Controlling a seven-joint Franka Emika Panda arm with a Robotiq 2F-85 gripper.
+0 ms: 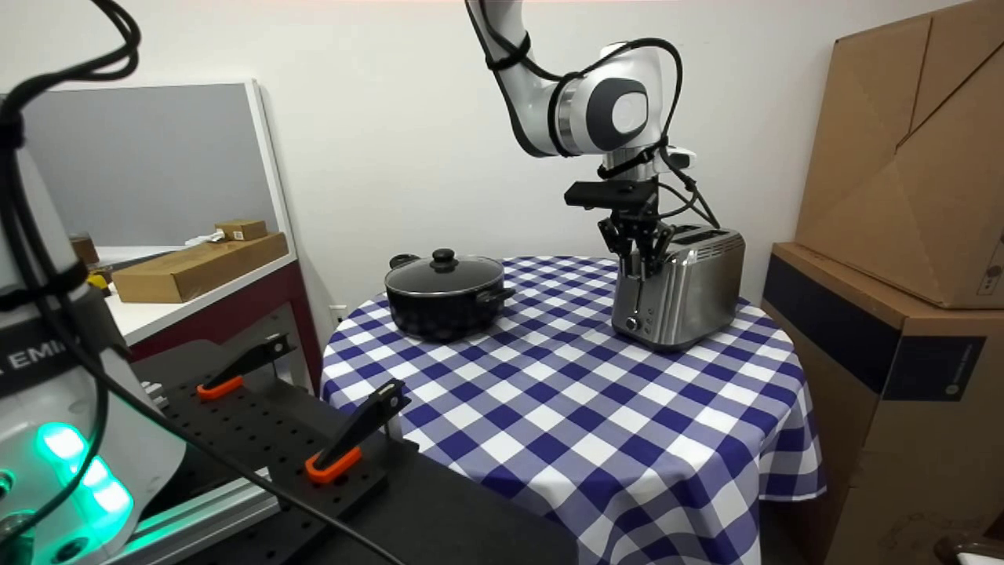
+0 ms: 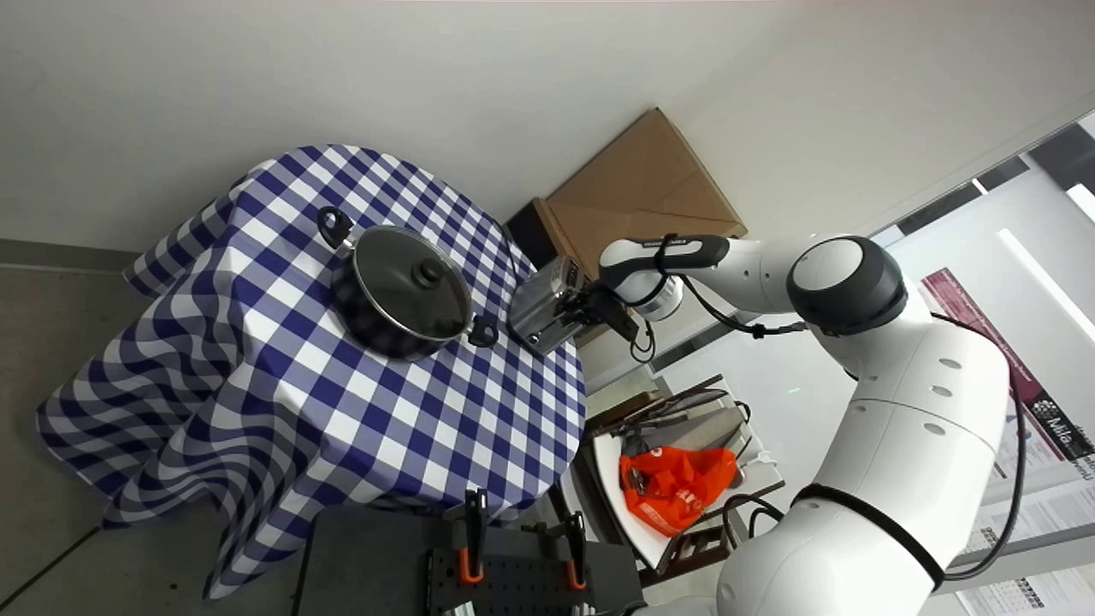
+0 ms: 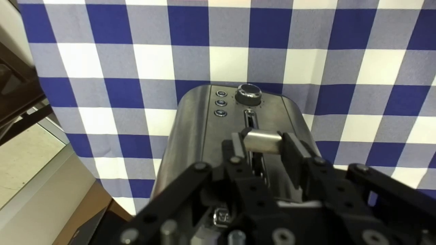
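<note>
On the table's right side stands a brushed-metal toaster (image 1: 701, 282), upright, its front face turned towards the room. In the wrist view its silver lever (image 3: 262, 141) crosses the dark slot, below a round knob (image 3: 248, 94) and a column of small buttons (image 3: 220, 102). My gripper (image 1: 641, 265) reaches down at that front face. It is shut on the lever, with one finger (image 3: 238, 146) at its left end and the other at its right. The rest of the toaster is partly hidden by the gripper body.
A black lidded pot (image 1: 444, 306) stands on the checkered tablecloth (image 1: 555, 395), well apart from the toaster. Large cardboard boxes (image 1: 847, 395) rise close to the table's right edge. Clear cloth lies in front of the toaster.
</note>
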